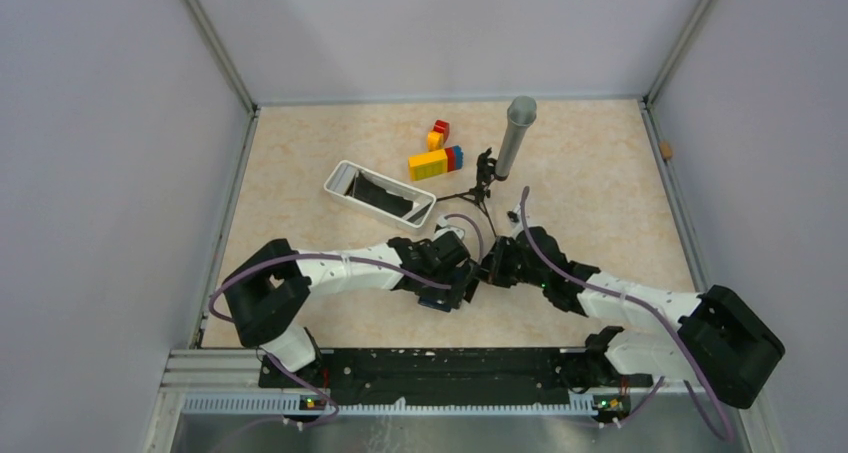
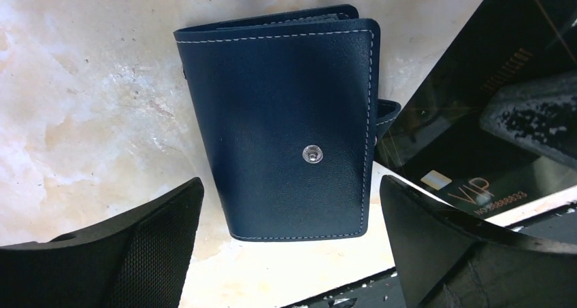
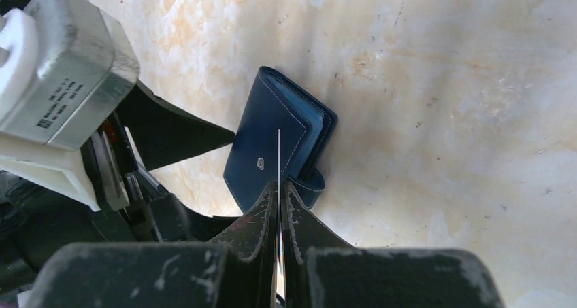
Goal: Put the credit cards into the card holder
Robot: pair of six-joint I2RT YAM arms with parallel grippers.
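The dark blue card holder (image 2: pixel 279 131) lies folded on the table, its snap stud facing up. A black VIP card (image 2: pixel 469 131) is held beside the holder's right edge in the left wrist view, one corner close to the strap. My right gripper is shut on this card, which shows edge-on as a thin line between its fingers. My left gripper is open above the holder, one finger (image 2: pixel 129 247) on either side, nothing gripped. From above, the arms partly cover the holder (image 1: pixel 435 302).
A white tray (image 1: pixel 343 195) with dark contents stands behind the left arm. Colored blocks (image 1: pixel 430 164) and a grey microphone (image 1: pixel 515 138) on a small tripod are farther back. The two grippers are close together. Table to the right of the holder is bare in the right wrist view.
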